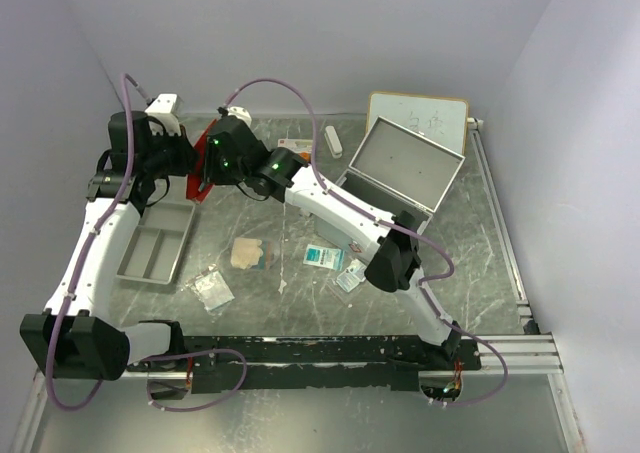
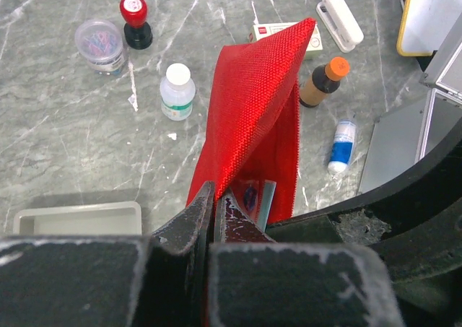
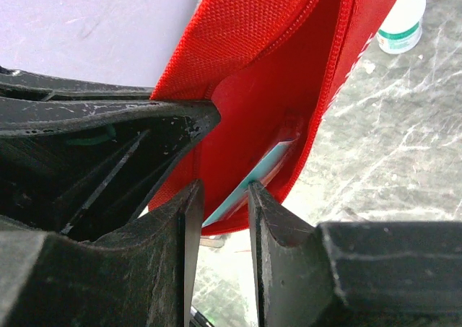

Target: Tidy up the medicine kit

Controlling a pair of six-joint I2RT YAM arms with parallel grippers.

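Observation:
A red fabric pouch (image 2: pixel 253 118) hangs above the table from my left gripper, which is shut on its edge. The pouch (image 3: pixel 238 125) gapes in the right wrist view, and a pale flat packet (image 3: pixel 253 179) shows inside it. My right gripper stands partly open at the mouth, its fingertips apart and the packet visible beyond the gap. Whether they touch the packet, I cannot tell. The open grey medicine box (image 1: pixel 345 235) stands right of centre, partly covered by the right arm.
A divided grey tray (image 1: pixel 158 243) lies at the left. Clear bags (image 1: pixel 212 289) and packets (image 1: pixel 323 257) rest on the front table. At the back stand a clear bottle (image 2: pixel 177 92), a brown bottle (image 2: pixel 323 81), a tub (image 2: pixel 99 47) and a red stamp (image 2: pixel 135 20).

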